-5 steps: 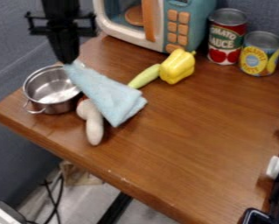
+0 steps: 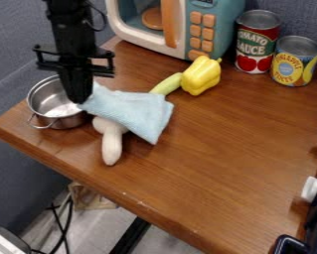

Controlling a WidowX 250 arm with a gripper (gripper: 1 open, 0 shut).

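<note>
My black gripper point(image 2: 79, 89) is low at the left, over the edge of a steel pot point(image 2: 52, 111), at the near corner of a light blue cloth point(image 2: 134, 111). Whether its fingers are closed on the cloth is hard to tell. The cloth lies over a white elongated object point(image 2: 110, 144) and beside a pale green vegetable point(image 2: 166, 85). A yellow pepper point(image 2: 202, 75) lies to the right of these.
A toy microwave point(image 2: 181, 22) stands at the back, with a tomato sauce can point(image 2: 256, 42) and a yellow-labelled can point(image 2: 295, 62) at back right. The wooden table point(image 2: 228, 159) is clear in the middle and front.
My gripper has moved down toward the pot and the cloth's upper-left part. The cloth has shifted slightly right and its shape has changed a little.
</note>
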